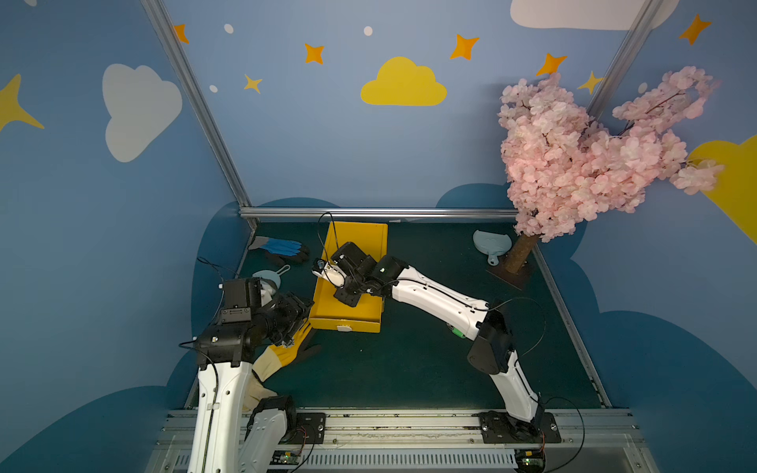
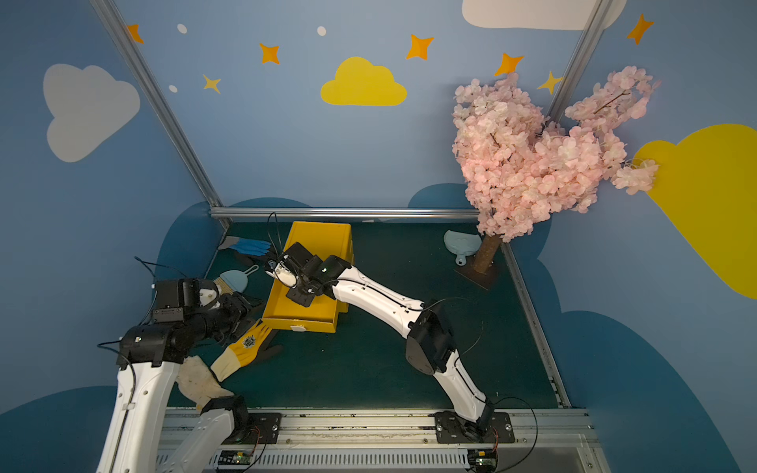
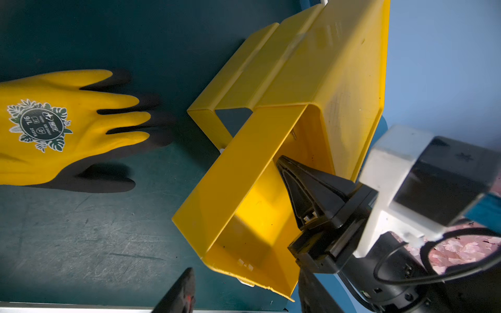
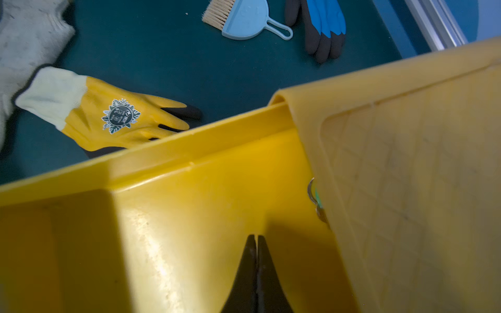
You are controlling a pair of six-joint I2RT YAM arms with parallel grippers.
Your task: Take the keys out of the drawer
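Observation:
A yellow drawer (image 3: 245, 263) stands pulled out of its yellow cabinet (image 3: 344, 99). In the right wrist view a metal ring (image 4: 311, 192) with a small green and brass-coloured bit, seemingly the keys, shows at the back of the drawer, partly hidden beneath the cabinet's top edge. My right gripper is shut over the drawer, nothing visible between its fingertips, short of the ring. In the left wrist view its tips reach into the drawer. Outside the drawer front, my left gripper has its fingers apart with nothing between them.
A yellow glove (image 4: 117, 112) lies beside the drawer on the left. Behind it are a light-blue brush (image 4: 248, 18) and a blue glove (image 4: 326, 26). A dustpan (image 1: 493, 244) and blossom tree (image 1: 516, 264) stand at the back right. The front centre table is clear.

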